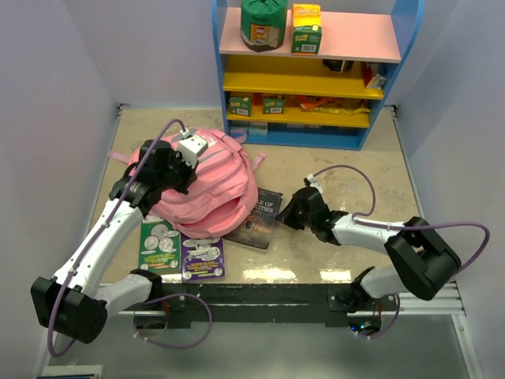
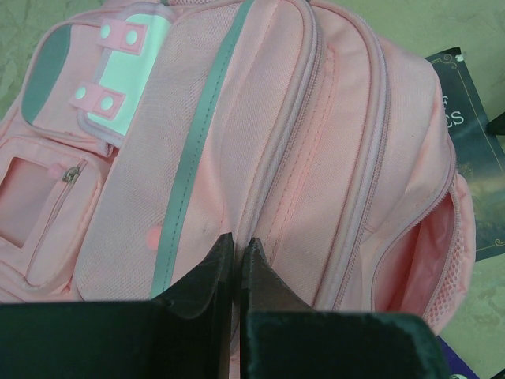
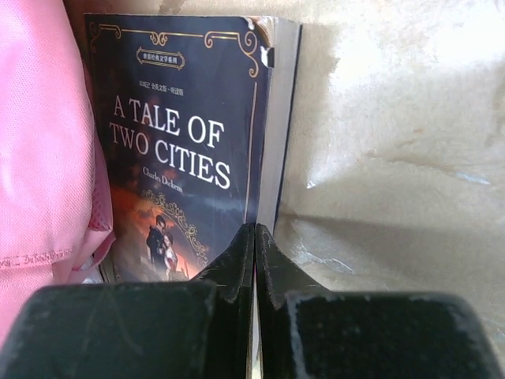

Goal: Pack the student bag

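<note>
A pink backpack (image 1: 209, 185) lies on its side at the left of the floor. My left gripper is shut on a fold of its fabric beside a zipper; a side pocket gapes in the left wrist view. The dark book "A Tale of Two Cities" (image 3: 177, 130) lies flat at the bag's right side, its left part covered by the bag in the top view (image 1: 259, 225). Against the book's right edge stands my right gripper, shut with nothing between its fingers. A green book (image 1: 160, 249) and a purple book (image 1: 203, 259) lie in front of the bag, their upper ends overhung by it.
A blue shelf unit (image 1: 316, 138) with yellow boards holds several boxes and packets at the back. Bare floor (image 1: 339, 264) lies to the right of the dark book, around the right arm. Grey walls close in the left and right sides.
</note>
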